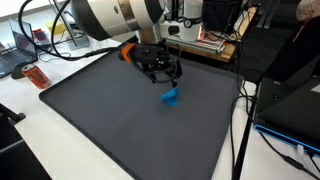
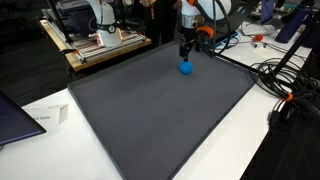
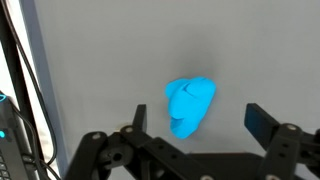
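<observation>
A small bright blue object [image 1: 170, 97], crumpled or soft-looking, lies on the dark grey mat. In the wrist view the blue object [image 3: 190, 103] has a wide top and a narrower lower end. My gripper is open, its fingers wide apart on the left and right of the object in that view. Nothing is held. Exterior view 2 shows the blue object [image 2: 185, 67] near the mat's far end, just in front of the gripper. The exact height of the fingertips over the mat is hard to tell.
Most of the dark mat [image 1: 125, 125] is bare. An orange-red can [image 1: 37, 76] stands past its far left corner. Loose black cables [image 2: 285, 85] lie by the mat's right side in exterior view 2. A dark device with a blue edge [image 1: 285, 135] sits off the mat.
</observation>
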